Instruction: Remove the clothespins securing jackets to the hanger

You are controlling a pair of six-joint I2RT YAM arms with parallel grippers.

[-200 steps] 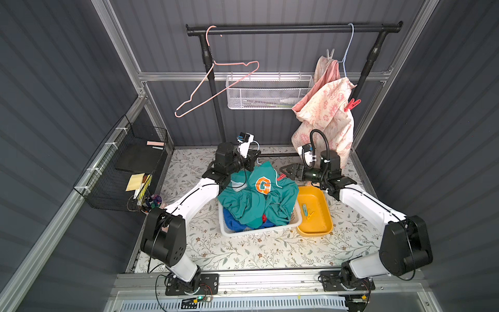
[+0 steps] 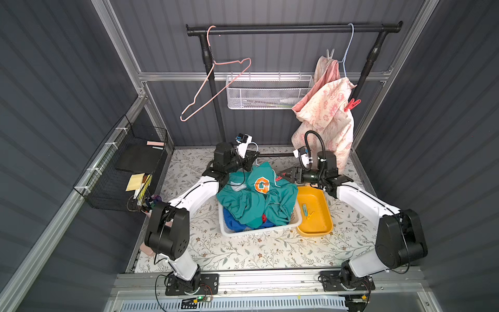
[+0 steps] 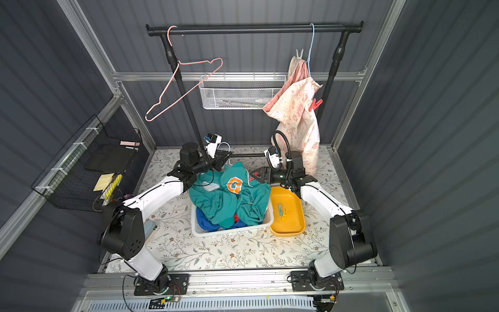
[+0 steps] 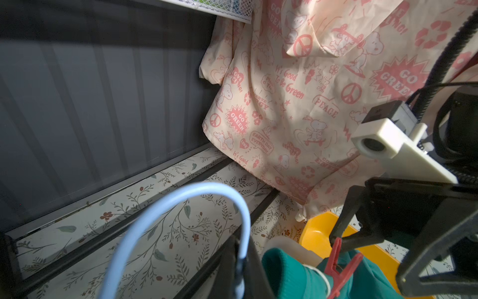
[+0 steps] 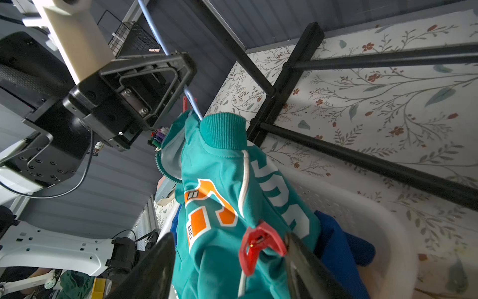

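A teal jacket (image 2: pixel 244 200) rests on a white basket (image 2: pixel 228 231); a light-blue hanger (image 5: pixel 194 102) runs into its collar. My left gripper (image 2: pixel 252 156) is shut at that hanger's hook, which passes by its blurred tips (image 4: pixel 241 269). A red clothespin (image 5: pixel 261 239) clips the jacket's shoulder. My right gripper is just to the right of it, open, with the pin between its fingertips but not visibly gripped. The pink patterned garment (image 2: pixel 327 119) hangs on the rail with a red clothespin (image 2: pixel 352 104) and a grey one (image 2: pixel 329 53).
A yellow tray (image 2: pixel 322 223) with small clothespins stands right of the basket. An empty pink hanger (image 2: pixel 228 85) hangs left on the rail (image 2: pixel 291 29). A wire basket (image 2: pixel 267 93) is on the back wall; the table's front strip is clear.
My right gripper has moved slightly down and left toward the jacket's red clothespin. The left arm has shifted slightly left. The pink hanger has swung a little.
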